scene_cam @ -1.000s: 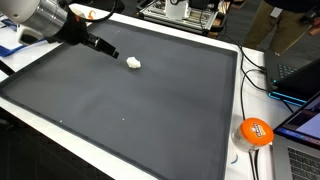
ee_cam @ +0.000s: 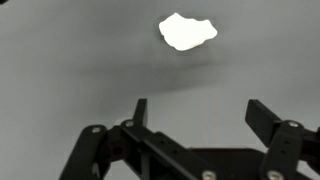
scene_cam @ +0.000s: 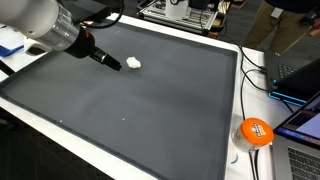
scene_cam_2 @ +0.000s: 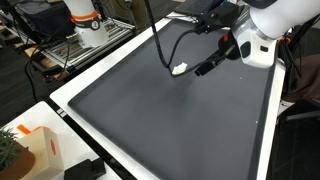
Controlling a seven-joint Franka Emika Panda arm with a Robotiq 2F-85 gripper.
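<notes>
A small crumpled white piece (scene_cam: pixel 133 62), perhaps cloth or paper, lies on the grey table mat (scene_cam: pixel 160 110). From the other side the same white piece (scene_cam_2: pixel 180 69) shows just beside my gripper (scene_cam_2: pixel 203 70). In the wrist view the white piece (ee_cam: pixel 187 32) is at the top, ahead of the fingertips and apart from them. My gripper is open, its two black fingers standing wide apart with only bare mat between them. In the first exterior view my gripper (scene_cam: pixel 114 65) hangs over the mat, close to the white piece.
An orange-lidded jar (scene_cam: pixel 253 134) and a laptop (scene_cam: pixel 298 75) stand off the mat to the right. In the second exterior view a plant pot (scene_cam_2: pixel 14 155) is at the lower left. Most of the mat is clear.
The white piece has stayed put.
</notes>
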